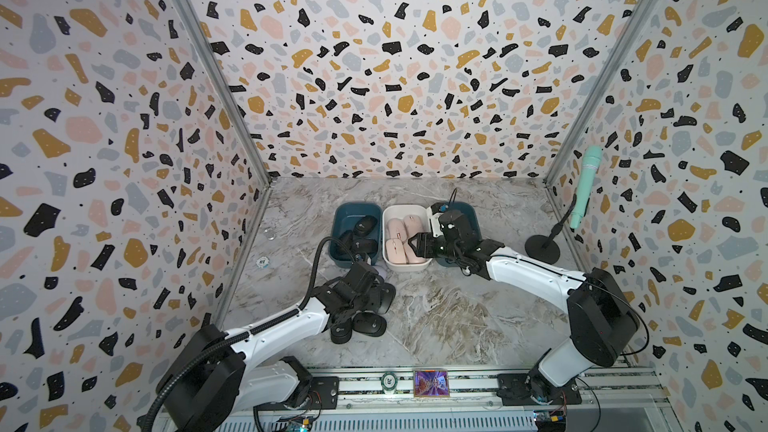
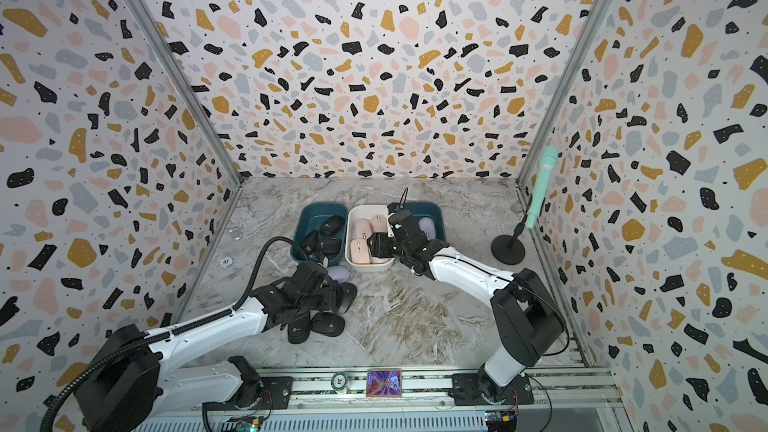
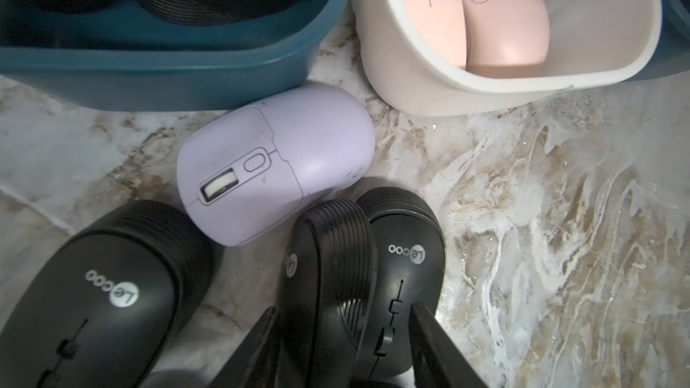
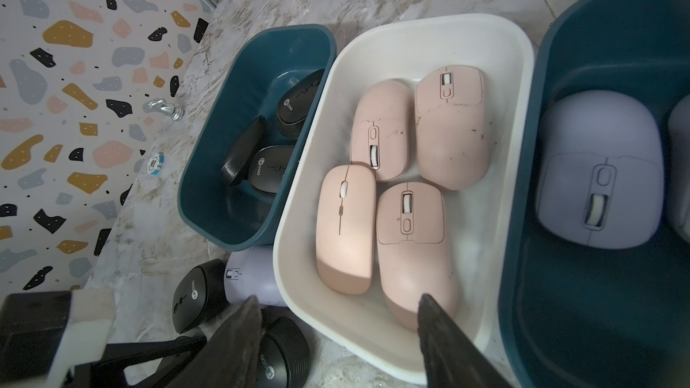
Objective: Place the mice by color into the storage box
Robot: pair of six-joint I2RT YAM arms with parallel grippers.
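Note:
In the left wrist view my left gripper is part open around a black mouse (image 3: 305,280) tipped on its side. This mouse leans against a flat black mouse (image 3: 420,273); whether the fingers grip either is unclear. Another black mouse (image 3: 107,280) lies to the left. A lilac mouse (image 3: 316,129) rests on the table by the left teal box (image 3: 179,61), which holds black mice (image 4: 276,169). My right gripper stands open, empty, above the near end of the white box (image 4: 298,222) with its pink mice (image 4: 345,244). Lilac mice (image 4: 600,158) lie in the right teal box (image 4: 521,244).
More black mice (image 1: 369,323) lie on the table near the left arm. A stand with a mint microphone (image 1: 586,180) is at the right. The table (image 1: 448,312) in front of the boxes is clear toward the right.

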